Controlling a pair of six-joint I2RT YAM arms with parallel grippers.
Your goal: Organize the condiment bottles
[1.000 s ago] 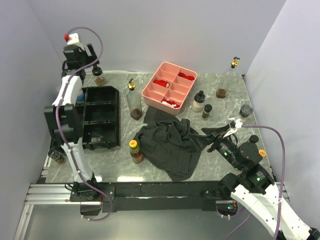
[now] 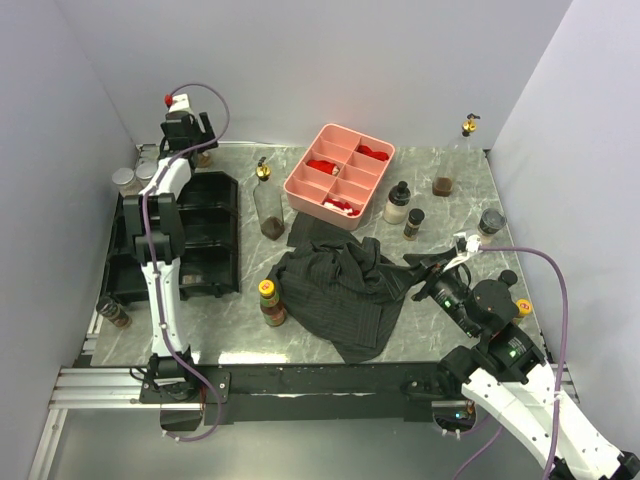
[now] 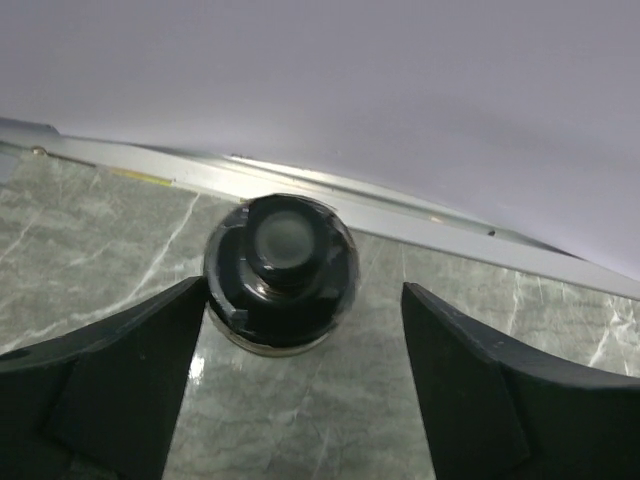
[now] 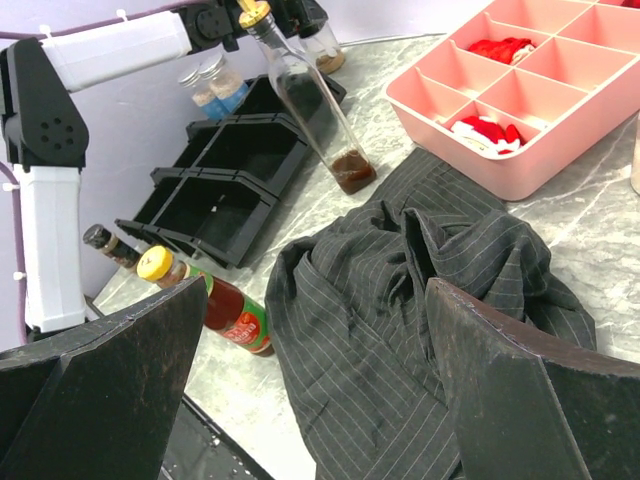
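Note:
A black-capped jar [image 3: 281,274] stands upright between the parted fingers of my left gripper, nearer the left finger. In the top view that gripper [image 2: 205,130] is at the back left corner and covers most of the jar. My right gripper is open and empty, above the cloth. The black compartment rack [image 2: 207,223] at the left looks mostly empty. Two pale-lidded jars [image 2: 125,181] stand in its back left compartment. A glass bottle [image 2: 269,210], a yellow-capped sauce bottle [image 2: 271,303], a black-capped white bottle [image 2: 397,203] and a small dark jar [image 2: 413,223] stand elsewhere.
A dark striped cloth [image 2: 335,295] lies crumpled mid-table. Behind it is a pink divided box [image 2: 340,177] with red items. Several bottles line the right side, including a gold-topped one [image 2: 445,175]. The left wall [image 2: 50,200] and back wall [image 2: 330,60] bound the table.
The left arm has swung right, and its gripper has come down over the black-capped jar at the back left. In the top view, the right arm and the table items stay put.

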